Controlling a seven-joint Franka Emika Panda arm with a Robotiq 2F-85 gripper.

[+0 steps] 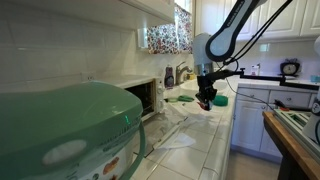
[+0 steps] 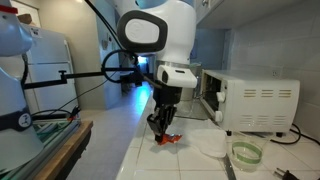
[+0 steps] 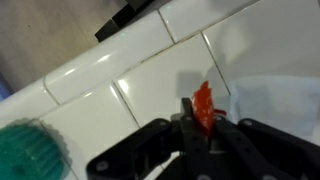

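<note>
My gripper is shut on a small red-orange object (image 3: 203, 103), whose upper end sticks out past the fingers in the wrist view. In exterior view 2 the red-orange object (image 2: 168, 138) shows below the gripper (image 2: 160, 130), over the white tiled counter (image 2: 145, 160). Exterior view 1 has the gripper (image 1: 206, 102) at the far part of the counter, near its front edge. What the object is, I cannot tell.
A green item (image 3: 30, 150) lies at the lower left of the wrist view. A white sheet (image 3: 275, 102) lies at the right. Exterior view 2 shows a clear tub (image 2: 246, 152) and a white toaster oven (image 2: 258, 100) behind. A large green container (image 1: 70, 125) fills the near left in exterior view 1.
</note>
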